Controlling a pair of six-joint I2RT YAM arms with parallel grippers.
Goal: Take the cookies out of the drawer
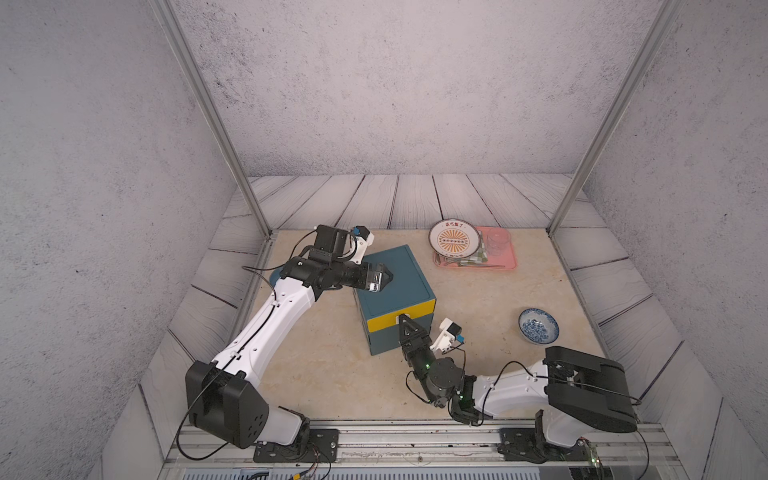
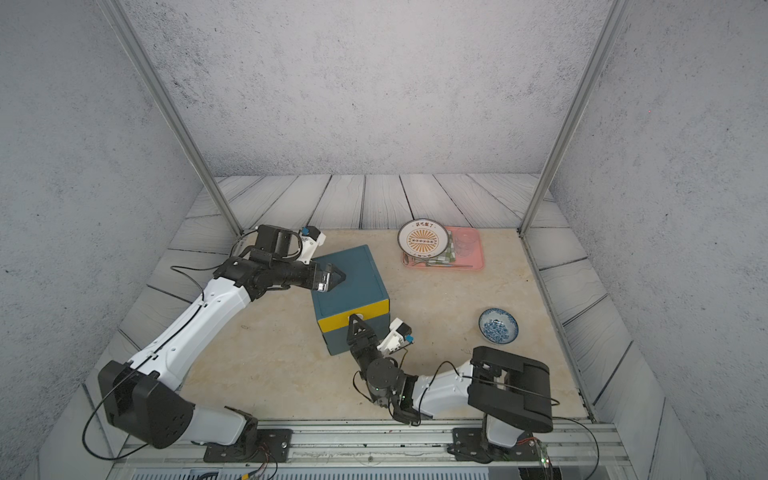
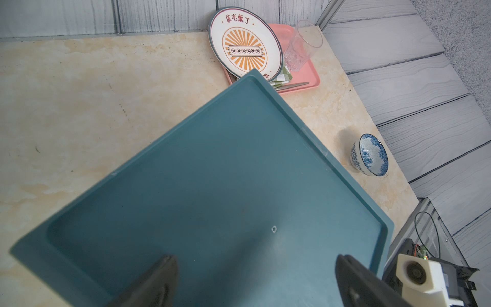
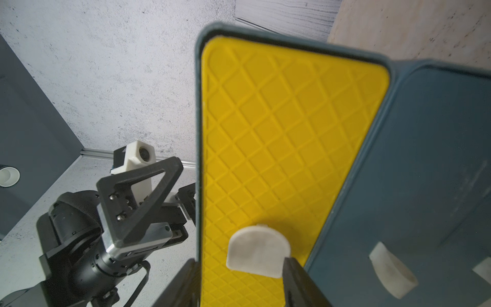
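A dark teal cabinet (image 1: 393,280) stands mid-table with its yellow top drawer (image 4: 286,138) closed; whatever lies inside is hidden, and no cookies show. The drawer's white handle (image 4: 258,250) is just beyond my right gripper in the right wrist view. That gripper is part open, one finger on either side of the handle; whether they touch it I cannot tell. Over the cabinet's top (image 3: 225,179) hangs my left gripper, open and empty.
At the back right a white plate (image 1: 454,239) leans on a pink tray (image 1: 508,257) with a clear cup (image 3: 302,45). A blue-patterned bowl (image 1: 538,326) sits on the right. A blue object lies left of the cabinet, partly hidden by my left arm.
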